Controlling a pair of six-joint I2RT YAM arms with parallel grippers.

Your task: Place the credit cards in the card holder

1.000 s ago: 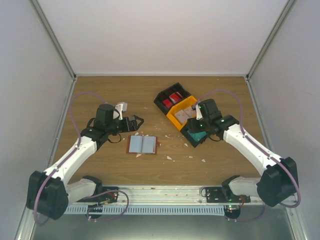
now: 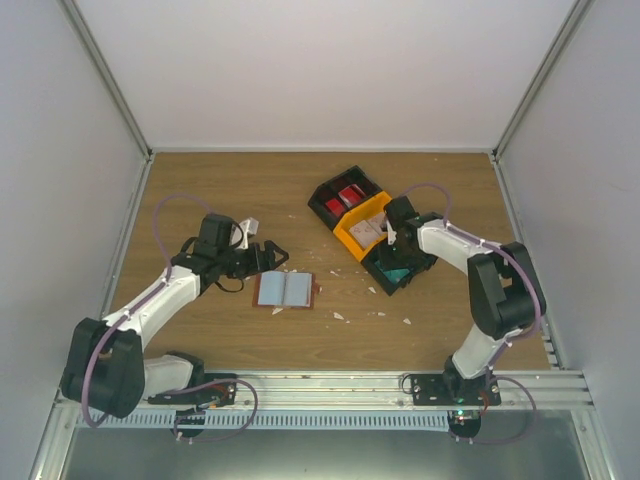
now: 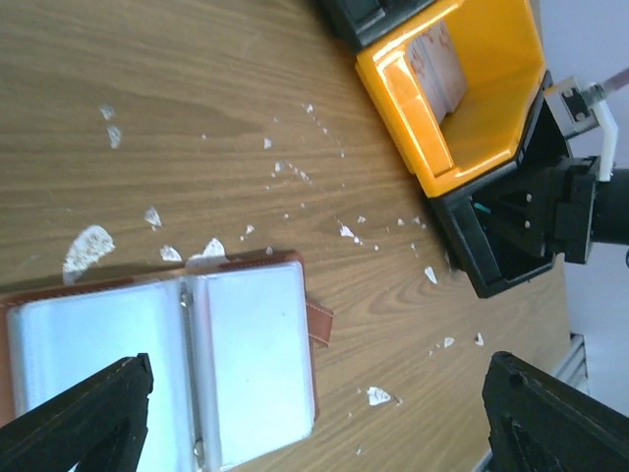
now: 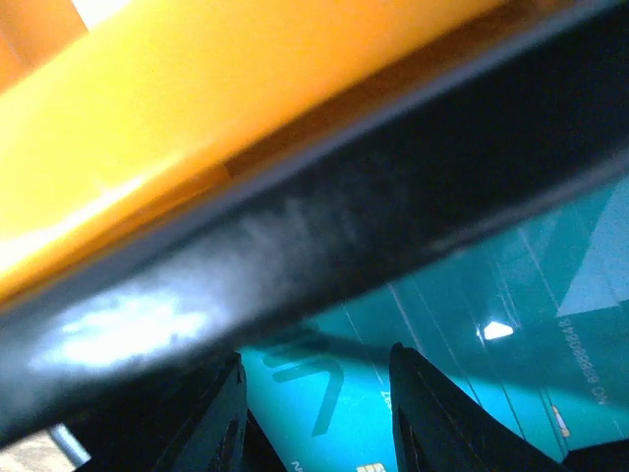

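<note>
The open card holder (image 2: pixel 284 289) with pale sleeves lies left of centre, also seen below my left gripper, which stands open and empty. Teal cards (image 4: pixel 491 383) lie in the lower black tray (image 3: pixel 477 251) at right. My right gripper is down at that tray, fingertips over a teal card under the tray's dark edge, apart with nothing clearly held between them. Pink cards (image 2: pixel 365 230) sit in the yellow tray (image 3: pixel 423 147); red cards (image 2: pixel 339 205) in the upper black tray (image 2: pixel 322 193).
The wooden table (image 2: pixel 220 170) is clear around the holder, apart from scattered pale flecks. Walls border it at back and sides; the three trays stand touching in a diagonal row at right.
My right arm has shifted and folded, its gripper staying over the lower black tray. The left arm moved toward the card holder.
</note>
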